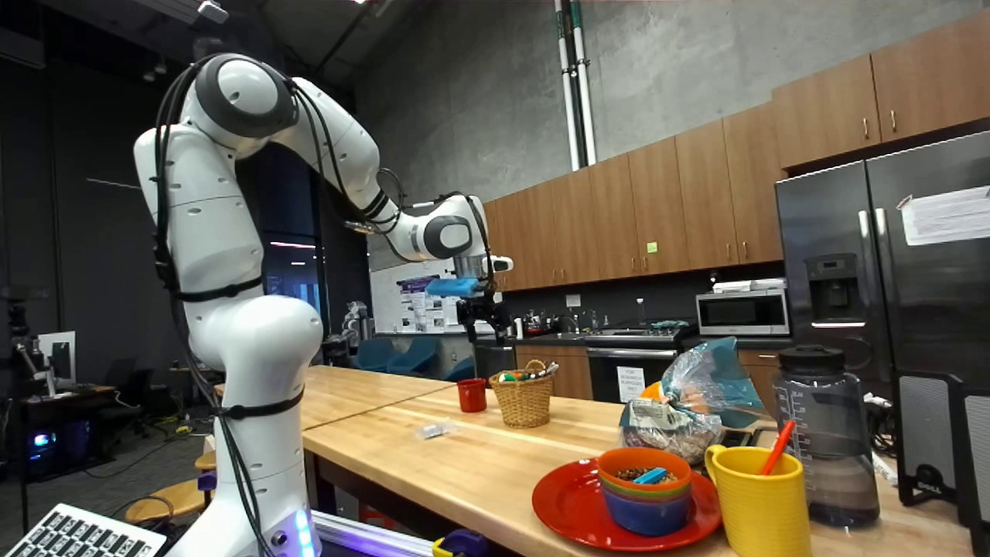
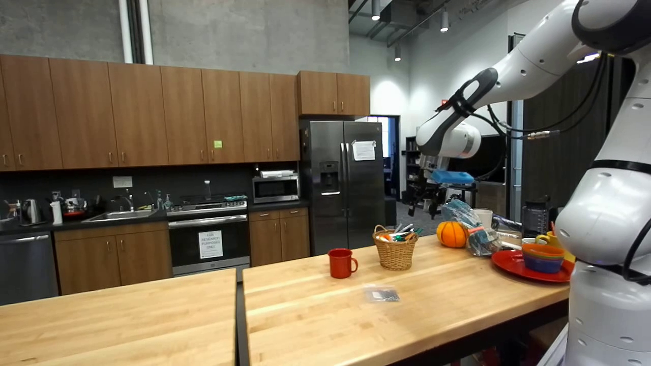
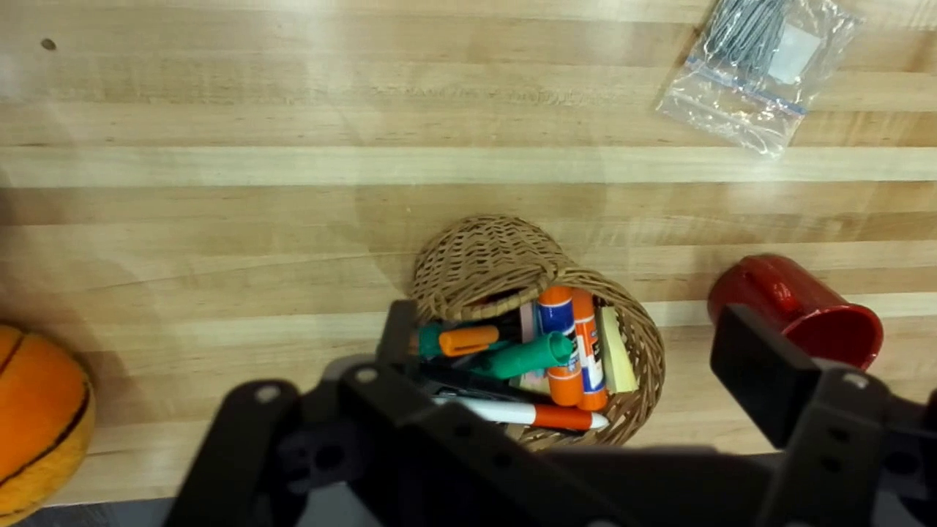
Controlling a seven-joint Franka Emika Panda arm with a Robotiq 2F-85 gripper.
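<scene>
High over the table, my gripper [image 1: 484,333] points downward, well above the wicker basket. In the wrist view its two black fingers [image 3: 762,376] stand wide apart, so the gripper is open with nothing held. The wicker basket [image 3: 646,351] appears below, between and beyond the fingers. It holds glue sticks [image 3: 586,338], a green rolled item [image 3: 525,355], an orange-capped marker [image 3: 468,339] and a white-and-orange marker [image 3: 527,413]. A red mug [image 3: 773,298] is by the right finger, tilted in this view. Part of the basket's near side is hidden by the gripper.
A clear bag [image 2: 382,295] of thin metal pieces lies flat on the table. An orange pumpkin [image 2: 452,234], a red plate [image 1: 566,501] with stacked bowls [image 1: 646,506], a yellow mug [image 1: 766,510] and a water bottle [image 1: 821,436] crowd one end. The middle is mostly bare wood.
</scene>
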